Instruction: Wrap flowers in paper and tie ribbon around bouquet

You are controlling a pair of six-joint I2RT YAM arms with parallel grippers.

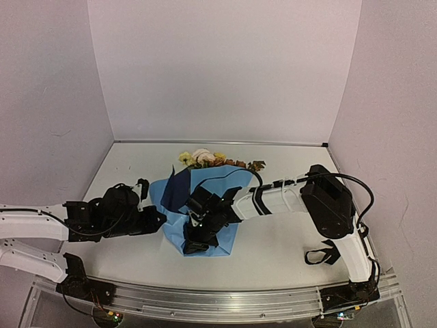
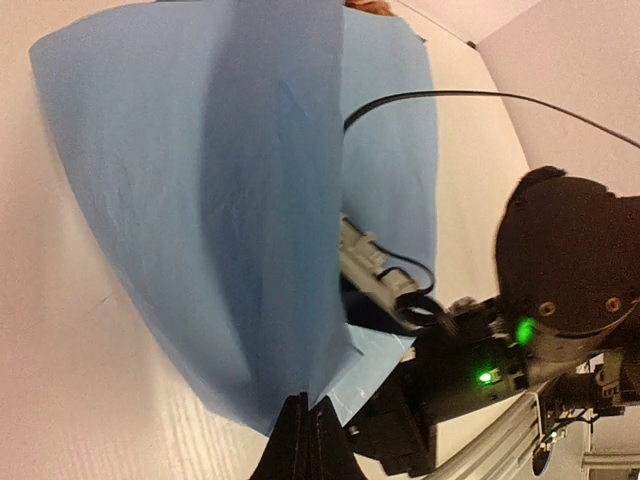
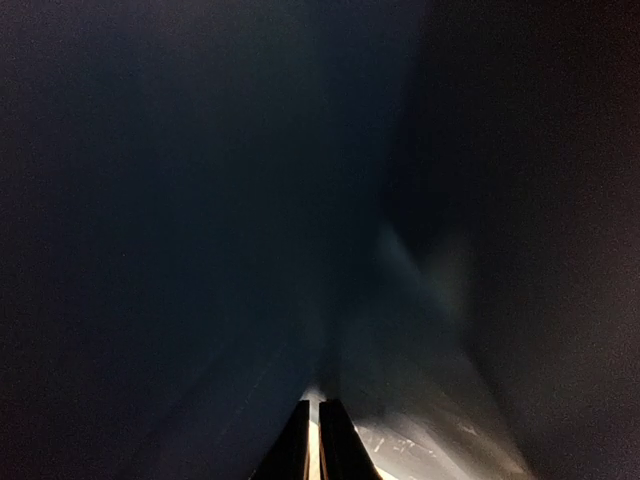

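Note:
The flowers (image 1: pixel 203 157), cream, yellow and rusty brown, poke out from the far edge of the blue wrapping sheet (image 1: pixel 229 236); their stems are hidden. A dark navy part of the sheet (image 1: pixel 177 190) stands raised at its left. My left gripper (image 1: pixel 162 219) is at the sheet's left side. In the left wrist view its fingers are together on the sheet's lower edge, with the blue paper rising above them. My right gripper (image 1: pixel 194 242) is down at the sheet's near part. Dark paper surrounds its fingers in the right wrist view; only a thin bright sliver shows between them.
A black strap with a loop (image 1: pixel 324 254) lies at the table's right front. The right forearm (image 1: pixel 273 198) reaches across the table's middle. A metal rail (image 1: pixel 212 298) runs along the front edge. The table's far left is clear.

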